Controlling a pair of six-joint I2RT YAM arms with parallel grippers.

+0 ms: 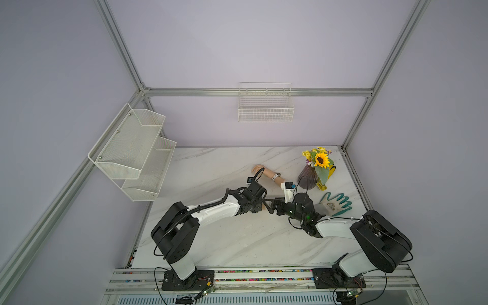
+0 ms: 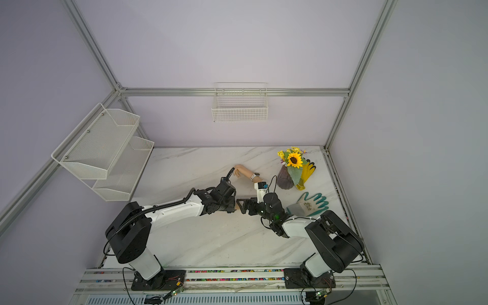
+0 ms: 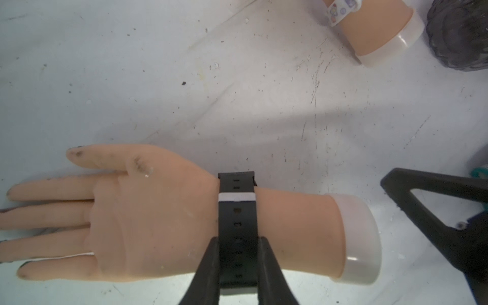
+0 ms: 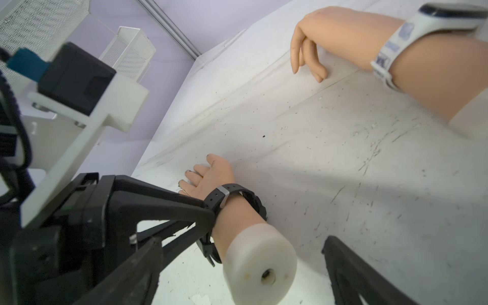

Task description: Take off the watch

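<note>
A mannequin hand lies palm up, wearing a black watch strap (image 3: 237,218) with a grey keeper loop. My left gripper has its fingertips on the strap's lower part at the wrist; whether they hold it is unclear. In the right wrist view, the left gripper's fingers reach the black band (image 4: 221,194) from the side. My right gripper is open, near the forearm's white end cap, with its fingertips either side of it in that view, and stands to the right in the left wrist view.
A second hand (image 4: 345,40) with a white watch (image 4: 394,50) lies behind. A vase of sunflowers (image 1: 320,162), a yellow glove (image 2: 304,180) and a grey-green glove (image 2: 307,206) sit on the right. Wire baskets hang on the walls; the front table is clear.
</note>
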